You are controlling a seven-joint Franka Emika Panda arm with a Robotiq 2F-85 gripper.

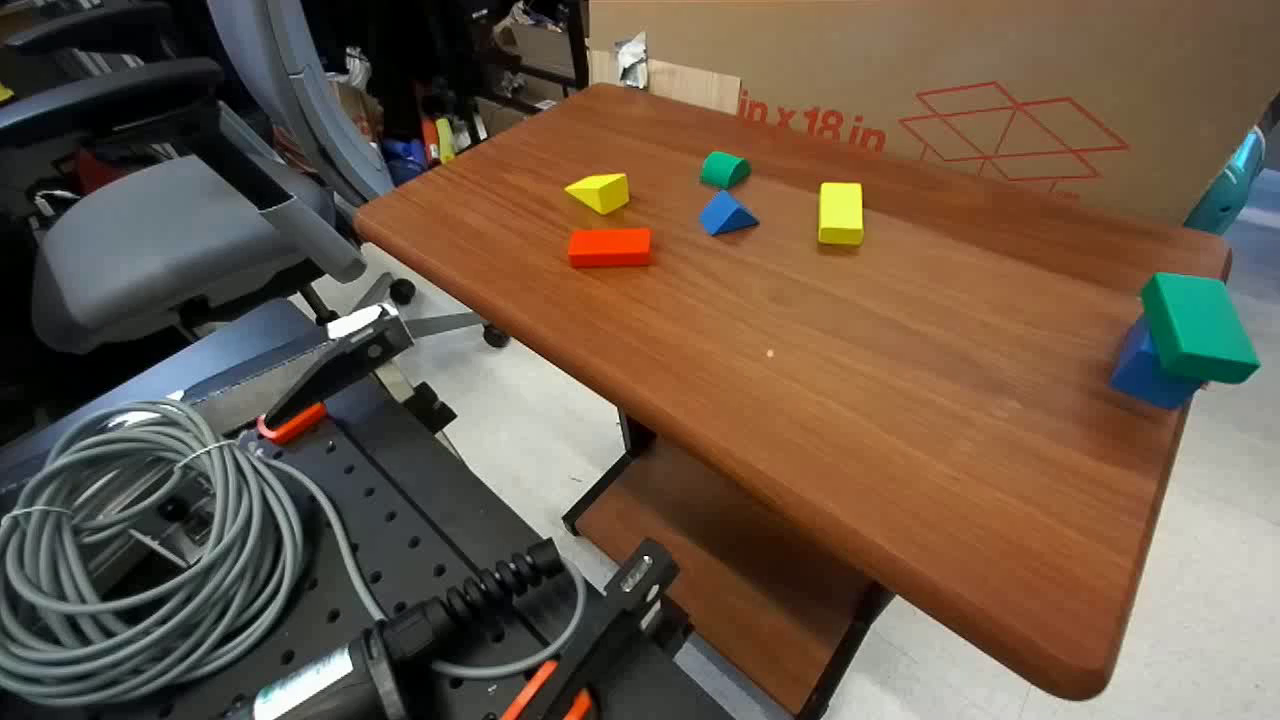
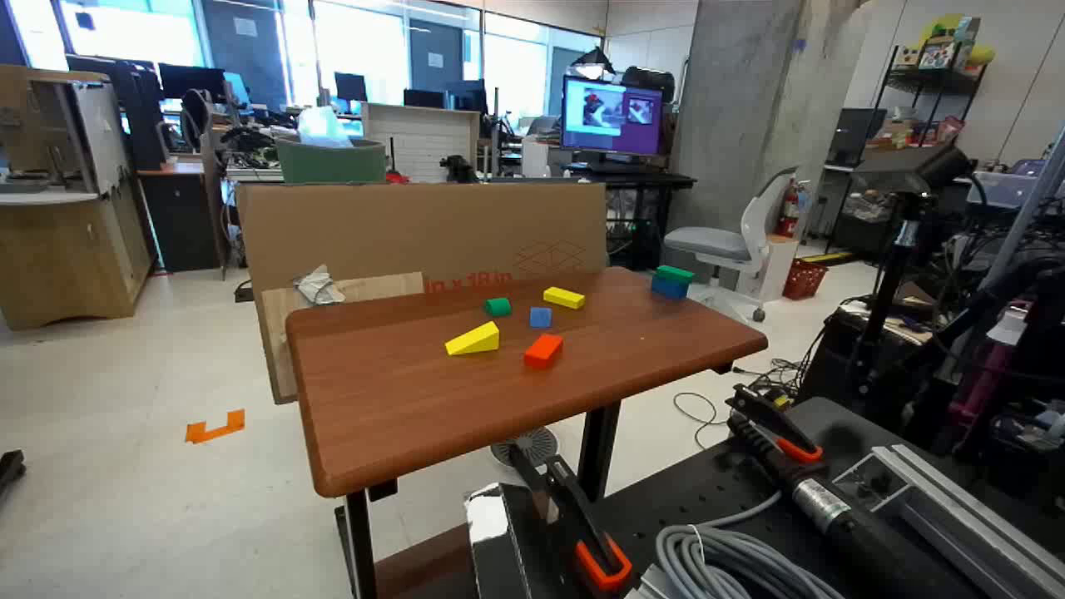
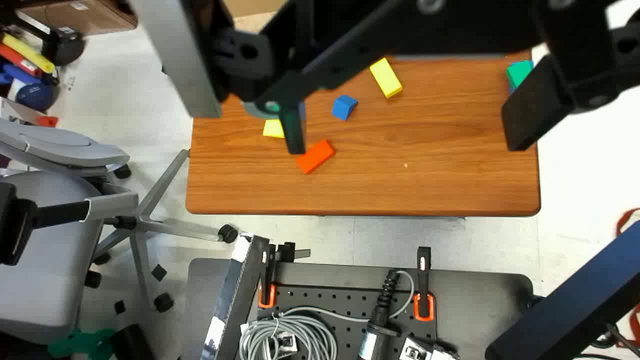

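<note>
My gripper is open, its two dark fingers wide apart high above the wooden table (image 1: 960, 516); nothing is between them. It appears in neither exterior view. Toward the table's left half lie a red block (image 1: 609, 248), a yellow wedge (image 1: 600, 192), a small blue triangular block (image 1: 726, 214), a green rounded block (image 1: 725, 169) and a yellow rectangular block (image 1: 841, 214), all apart. At the right edge a green block (image 1: 1200, 326) rests on top of a blue block (image 1: 1148, 370). In the wrist view the gripper partly covers the yellow wedge (image 3: 273, 128) and the stacked pair.
A large cardboard sheet (image 2: 419, 225) stands along the table's far side. In front is a black bench (image 3: 480, 294) carrying coiled grey cable (image 1: 132, 564) and orange-handled clamps. An office chair (image 1: 180, 258) stands at the left. The table's centre and near right are bare.
</note>
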